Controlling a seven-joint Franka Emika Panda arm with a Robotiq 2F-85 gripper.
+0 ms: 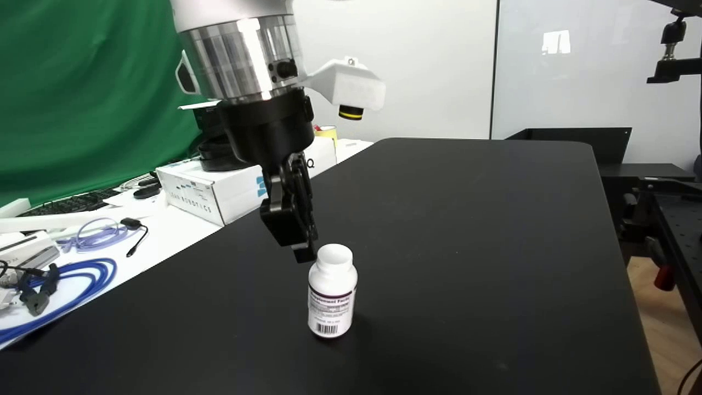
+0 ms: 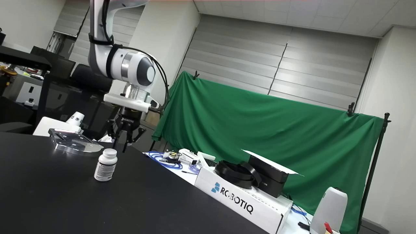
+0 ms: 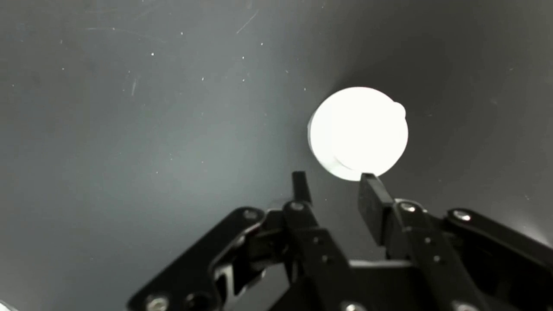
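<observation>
A white bottle point(image 1: 333, 289) with a printed label stands upright on the black table, its label and barcode showing in the first exterior view. From above, in the wrist view, the bottle point(image 3: 357, 132) is an overexposed white disc with a small tab at its rim, so details of its top are washed out. My gripper is part open, bare table visible between its fingers. Its tips hang over the table beside the bottle, around the height of its top; one tip overlaps the bottle's edge in the wrist view, and contact cannot be judged.
A clear plate-like object point(image 2: 74, 141) lies on the table behind the bottle in the second exterior view. White Robotiq box point(image 2: 238, 197) and blue cables point(image 1: 79, 283) occupy the white surface alongside. Most of the black table point(image 1: 487, 250) is clear.
</observation>
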